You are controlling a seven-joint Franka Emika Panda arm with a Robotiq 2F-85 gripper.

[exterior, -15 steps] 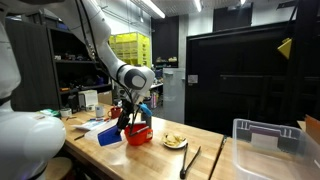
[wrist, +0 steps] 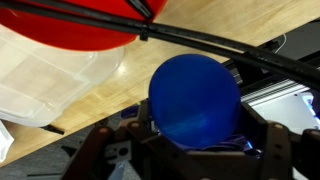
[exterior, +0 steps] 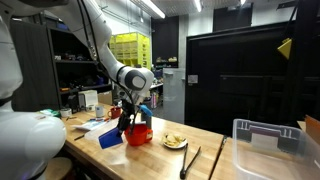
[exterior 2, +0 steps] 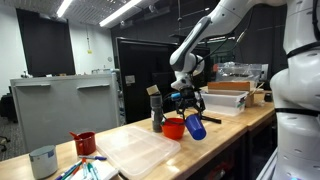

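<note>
A blue cup [exterior 2: 196, 127] is tilted in my gripper [exterior 2: 189, 105], which is shut on it. In the wrist view, the cup's round blue face [wrist: 195, 100] fills the space between the dark fingers. From the other side, exterior view 1 shows the same blue cup [exterior: 110, 138] slanting over the table. Right beside it stands a red pot [exterior: 140, 133], partly hidden by the gripper. Its red rim [wrist: 75, 38] enters the top left of the wrist view. Whether anything is inside the cup cannot be seen.
A plate of yellowish food [exterior: 174, 140] lies right of the pot, with dark sticklike tools [exterior: 190, 162] in front. A clear bin [exterior: 268, 145] stands far right. A translucent board [exterior 2: 140, 150] covers the table beside the pot; a grey pot [exterior 2: 43, 160] and markers [exterior 2: 88, 168] lie beyond.
</note>
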